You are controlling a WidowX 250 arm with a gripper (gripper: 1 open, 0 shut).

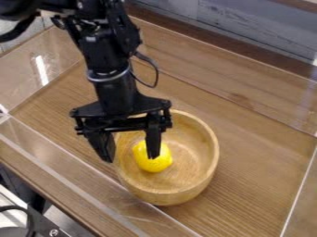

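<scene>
A wooden bowl [190,185] sits on the wooden table, holding a yellow round object [154,162] at its left middle. My black gripper [129,146] hangs from the top left over the bowl's left and back part, with its fingers apart. One finger reaches down just above the yellow object, partly in front of it. The other is at the bowl's left rim. Nothing shows held between them.
The table [247,111] is clear to the right of and behind the bowl. A pale panelled wall [235,28] runs along the back. A clear edging and a dark cable lie at the lower left.
</scene>
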